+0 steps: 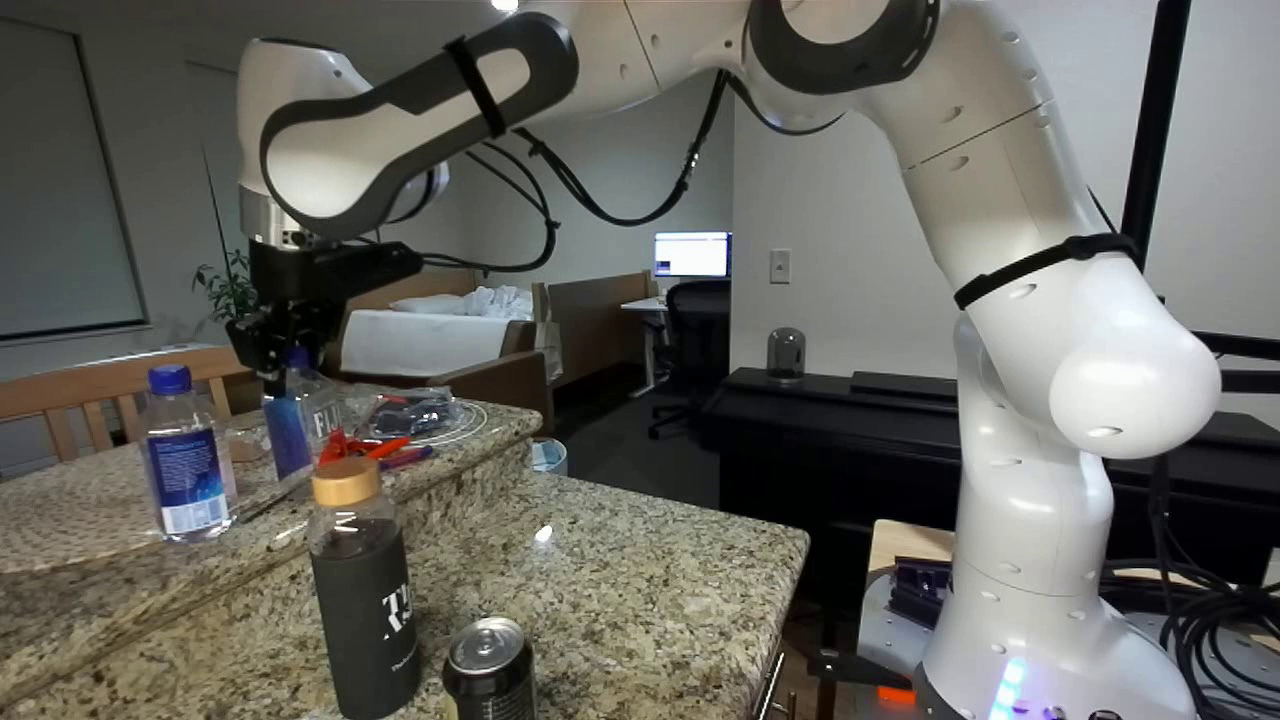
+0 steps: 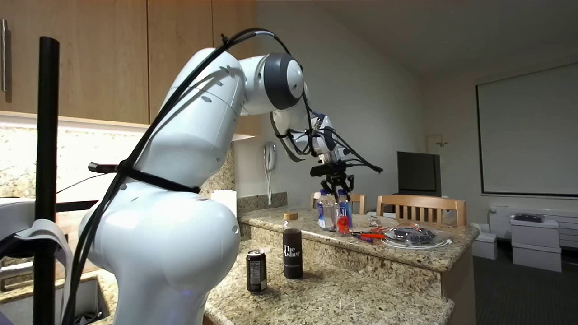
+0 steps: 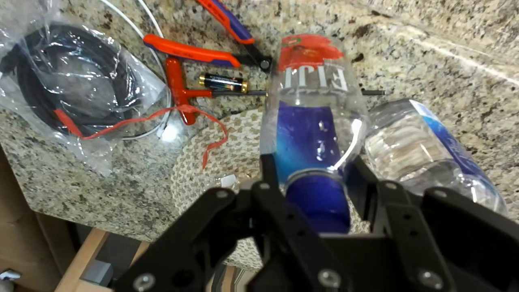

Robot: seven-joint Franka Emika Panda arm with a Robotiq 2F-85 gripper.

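A clear FIJI water bottle (image 3: 316,117) with a blue cap stands between the fingers of my gripper, which is shut on it near the neck. In exterior view 1 the gripper (image 1: 286,360) hangs above the raised granite counter, with the held bottle (image 1: 288,434) under it. Whether its base touches the counter is hard to tell. A second FIJI bottle (image 3: 418,146) is close beside it in the wrist view; in exterior view 1 this other bottle (image 1: 188,462) stands upright nearer the camera.
Orange-handled pliers (image 3: 192,50), a red T-handle tool (image 3: 181,90), a battery (image 3: 224,82) and a bagged black cable (image 3: 73,73) lie around the held bottle. On the lower counter stand a wooden-capped bottle (image 2: 292,252) and a dark can (image 2: 256,271).
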